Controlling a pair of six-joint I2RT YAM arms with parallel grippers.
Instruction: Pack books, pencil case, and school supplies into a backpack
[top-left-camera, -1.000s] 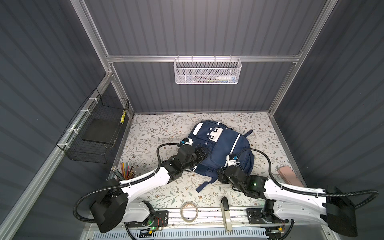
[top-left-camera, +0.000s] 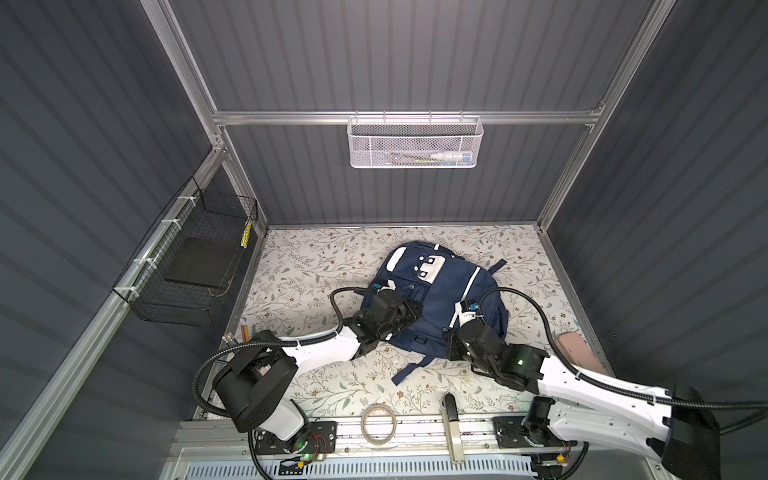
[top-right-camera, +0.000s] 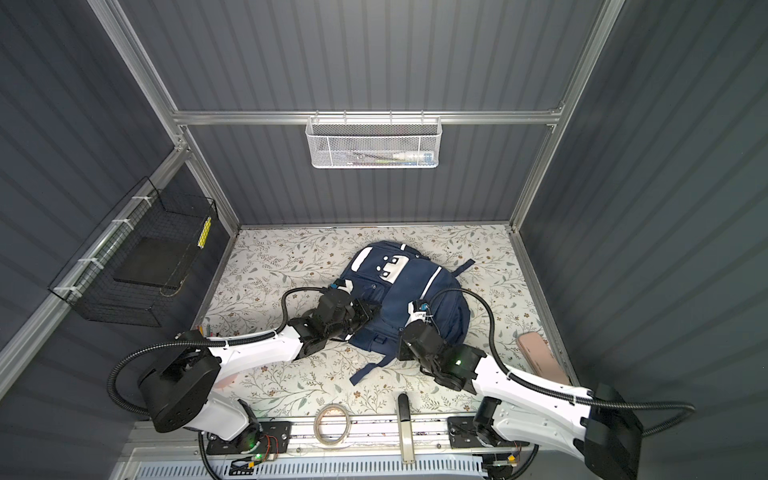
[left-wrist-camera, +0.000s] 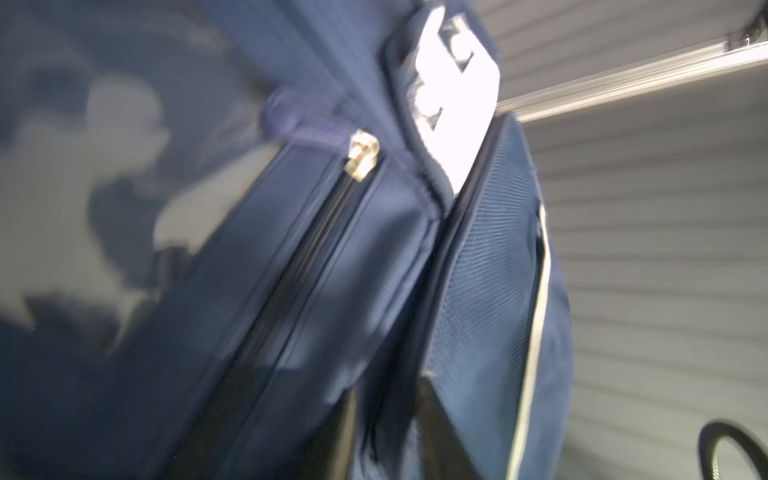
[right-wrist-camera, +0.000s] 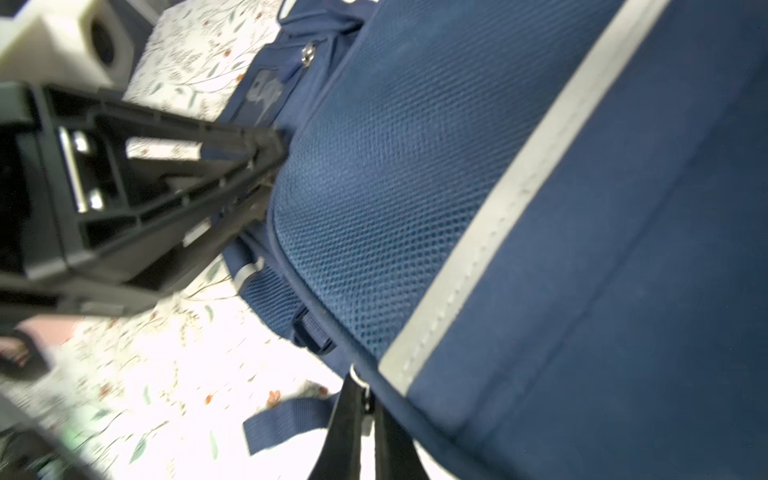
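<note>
A navy backpack (top-left-camera: 448, 292) with a white cartoon panel (top-left-camera: 429, 269) lies on the table. My left gripper is part open over the bag's side; fabric shows behind the gap, and the view is blurred. A brass zipper end (left-wrist-camera: 362, 154) appears there. In the right wrist view the left gripper's fingertips (right-wrist-camera: 268, 156) come against the bag's edge. My right gripper is shut at the bag's lower border, beside a small metal piece (right-wrist-camera: 368, 404); whether the fingers pinch it cannot be seen. A pink case (top-left-camera: 581, 352) rests at the table's right.
Pencils (top-left-camera: 246, 332) are mostly hidden behind the left arm. A white mesh basket (top-left-camera: 415, 142) with small items hangs at the back; a black wire basket (top-left-camera: 192, 256) is on the left wall. A tape roll (top-left-camera: 378, 424) and a long-handled tool (top-left-camera: 452, 428) lie at the front rail.
The left arm has swung inward, its gripper moving slightly right over the bag, its forearm now covering the pencils. The right gripper has shifted slightly right and up. The bag looks unmoved.
</note>
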